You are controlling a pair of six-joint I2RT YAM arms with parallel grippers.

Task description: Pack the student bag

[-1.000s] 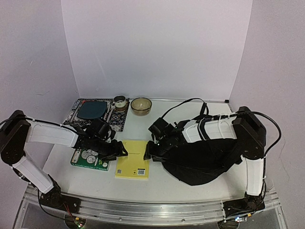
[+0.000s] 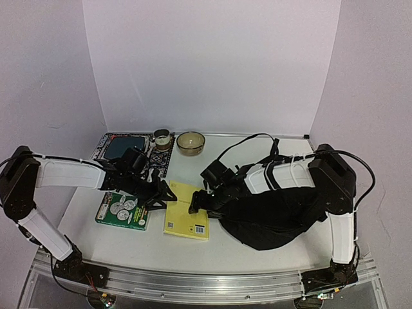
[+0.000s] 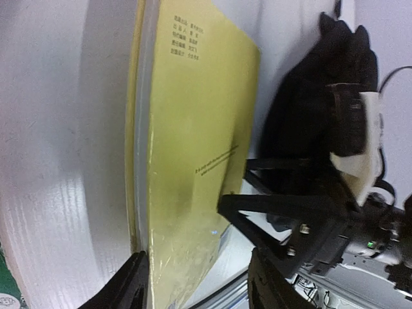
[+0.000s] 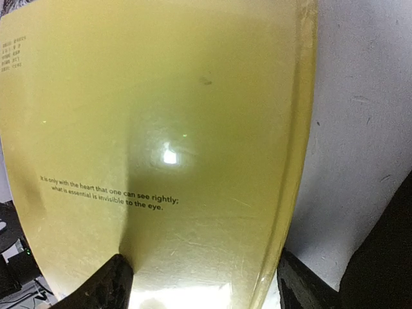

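A yellow book [image 2: 185,215] lies in the middle of the table, back cover up. In the left wrist view its yellow cover [image 3: 199,109] appears tilted, with the left edge toward the camera. My left gripper [image 2: 165,199] is over its left side, fingers apart, the book's edge passing between them in view; contact is unclear. My right gripper stands at the right edge, open, one finger [image 4: 106,283] over the cover and the other just past the edge. Right of it spreads the black bag [image 2: 264,219], partly under the right arm.
A green book [image 2: 122,211] lies at the left, beneath the left arm. Along the back are a dark blue item [image 2: 123,147] on a patterned mat [image 2: 161,163], a cup [image 2: 162,138] and a glass bowl [image 2: 190,143]. The table's front strip is clear.
The yellow book has shifted a little right and toward the back, turning slightly. The left gripper's fingers have spread apart, and its arm has moved. My right gripper stays near the book's right edge.
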